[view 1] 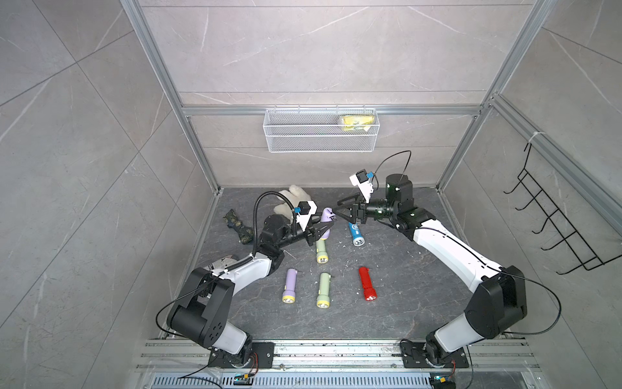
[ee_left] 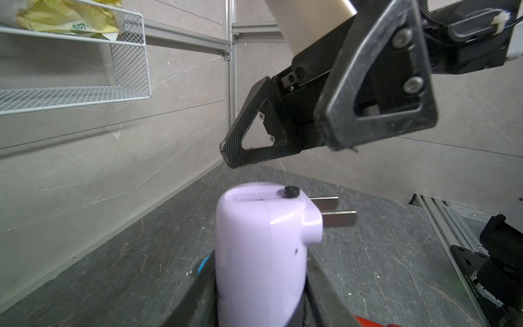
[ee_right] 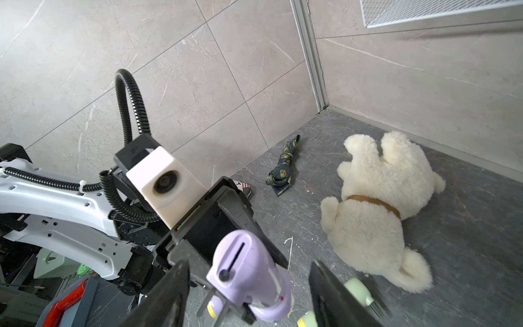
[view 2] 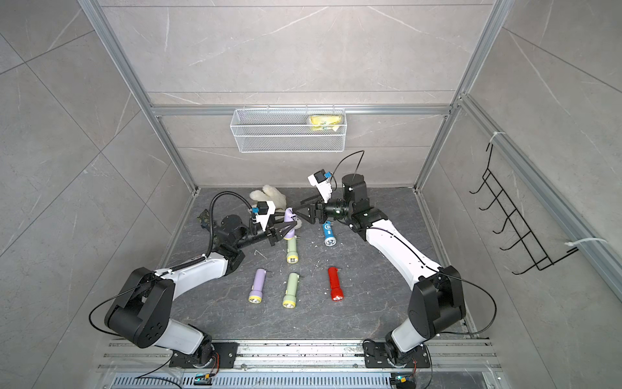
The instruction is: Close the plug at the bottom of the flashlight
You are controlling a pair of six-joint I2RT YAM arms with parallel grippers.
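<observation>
A lavender flashlight (ee_left: 261,256) stands with its end cap up in my left gripper (view 1: 325,228), which is shut around its body. Two flat metal plug prongs (ee_left: 338,219) stick out sideways from the side of that end. On the cap sits a small black slider knob, also visible in the right wrist view with its slot (ee_right: 234,256). Just above and to the prong side, my right gripper hangs with its fingers apart and nothing between them. In the right wrist view the flashlight lies ahead of the parted fingers (ee_right: 340,299), not touched.
Below lie a green flashlight (view 1: 321,251), a blue one (view 1: 356,234), a red one (view 1: 367,284), another green one (view 1: 323,290) and another lavender one (view 1: 289,286). A white plush toy (ee_right: 376,218) rests behind. The wire basket (view 1: 320,129) hangs on the back wall.
</observation>
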